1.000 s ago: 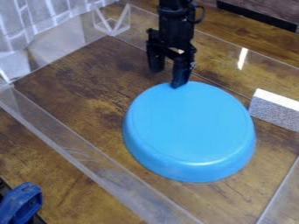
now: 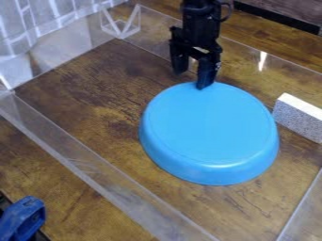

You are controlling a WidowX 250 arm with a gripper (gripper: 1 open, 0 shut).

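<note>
A large light-blue round lid or disc [image 2: 209, 134] lies upside down on the wooden floor of a clear-walled enclosure. At its back edge is my black gripper [image 2: 197, 64], hanging from above, its lower part over or against the disc's rim. Whether its fingers are open or shut, or hold the rim, I cannot tell.
A white speckled block [image 2: 298, 117] stands at the right. A dark blue object [image 2: 18, 218] lies at the lower left, outside the clear wall. The wooden floor left of the disc [image 2: 88, 99] is clear.
My gripper has moved slightly up and away toward the back, and the blue disc has shifted the same way, a little to the right as well.
</note>
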